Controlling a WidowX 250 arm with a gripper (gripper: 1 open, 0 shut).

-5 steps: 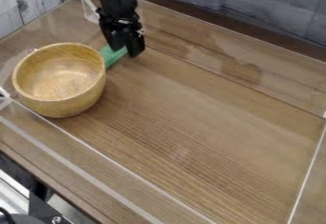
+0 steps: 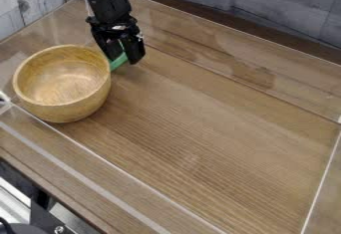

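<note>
The black gripper hangs at the upper left, just behind the wooden bowl, over a green object that lies against the bowl's right rim. Its fingers reach down to the green object and partly cover it. Whether they are open or closed on it is too small to tell.
The bowl takes up much of the left side of the wooden table. The middle and right of the table are bare. The table's edges show at the left and far right.
The gripper has moved a little to the left and down, toward the bowl and over the green object, more of which it now covers.
</note>
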